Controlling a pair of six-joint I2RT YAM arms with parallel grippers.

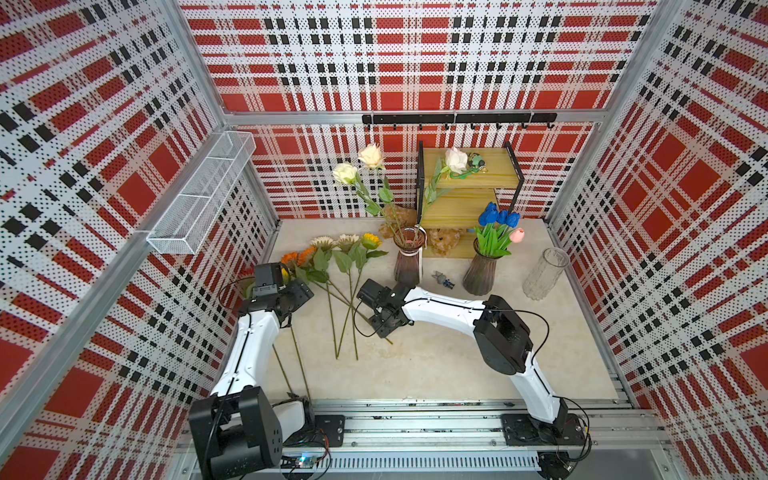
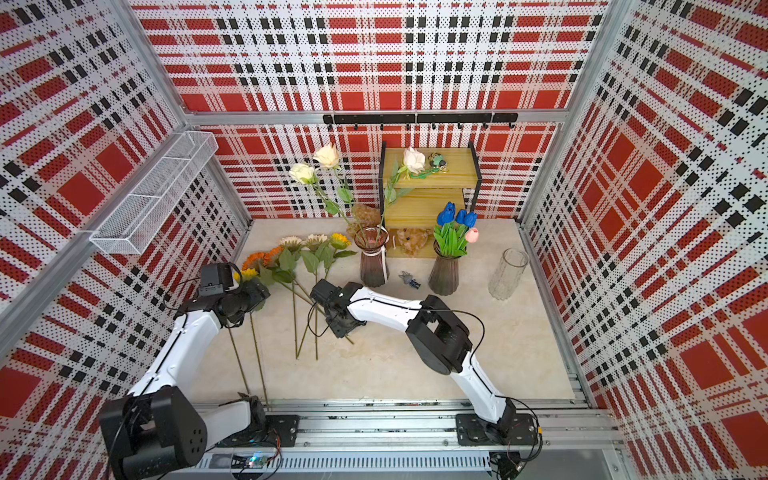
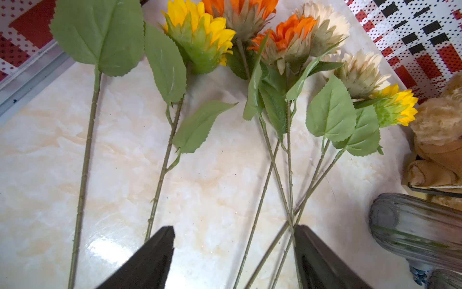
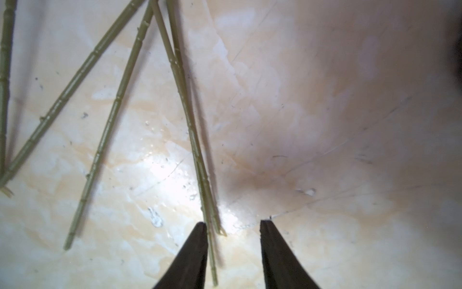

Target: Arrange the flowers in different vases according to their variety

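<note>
Loose sunflowers in orange, yellow and cream (image 3: 291, 38) lie on the left of the table, their stems crossing. My left gripper hangs open above them. My right gripper is open low over the stem ends, one pair of stems (image 4: 197, 159) reaching toward its fingertips. White roses (image 1: 369, 156) stand in the left vase (image 1: 408, 266), blue and pink tulips (image 1: 497, 228) in the vase to its right (image 1: 480, 276). An empty clear vase (image 1: 545, 273) stands at the far right.
A wooden shelf (image 1: 468, 168) with toy bears stands at the back. A small figure (image 1: 444, 280) lies between the vases. A wire basket (image 1: 200, 192) hangs on the left wall. The front right of the table is clear except my right arm.
</note>
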